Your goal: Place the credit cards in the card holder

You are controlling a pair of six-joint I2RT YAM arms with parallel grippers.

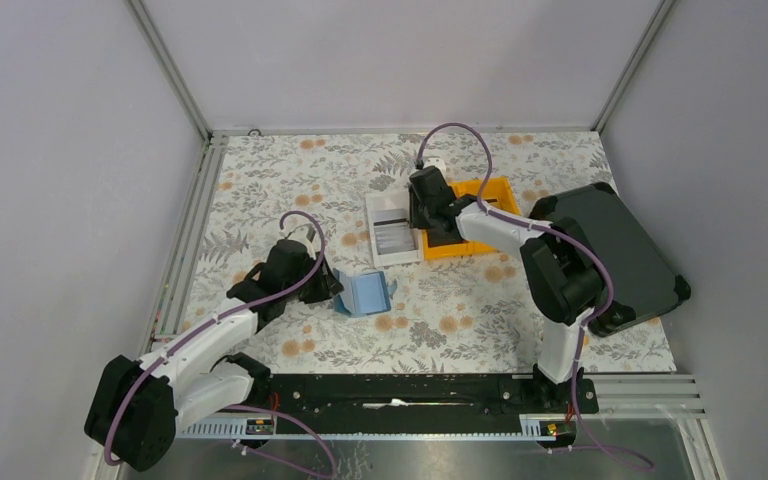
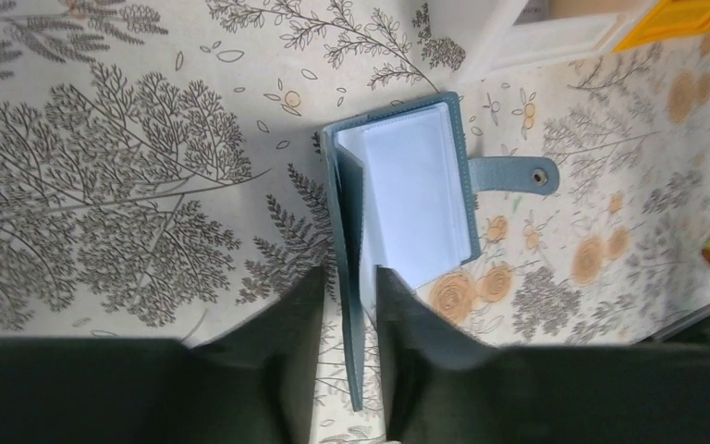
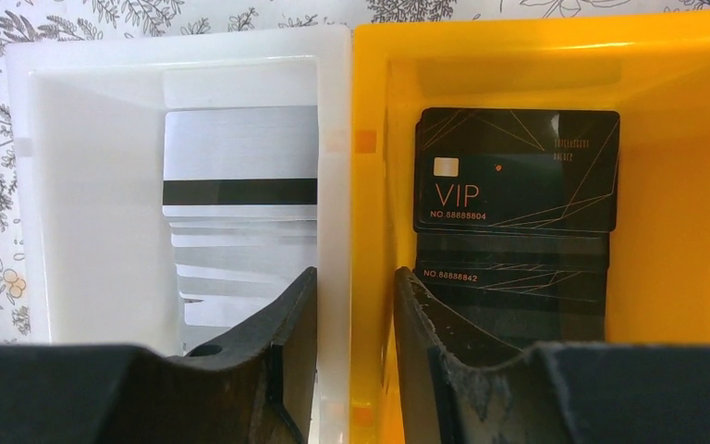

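The blue card holder [image 2: 471,222] lies opened on the table, its white inner sleeves [image 2: 416,194] facing up and its snap strap [image 2: 513,174] pointing right. Its front cover [image 2: 344,222] stands nearly on edge. My left gripper has its fingers on either side of that cover, with gaps showing between. White cards [image 3: 240,153] with a dark stripe lie in the white bin [image 3: 180,46]; black VIP cards [image 3: 518,171] lie in the yellow bin [image 3: 555,37]. My right gripper is shut on the adjoining bin walls.
A dark case [image 1: 615,250] occupies the right side of the table, close to the right arm. Bare patterned tablecloth [image 1: 280,180] spreads across the back left and below the bins.
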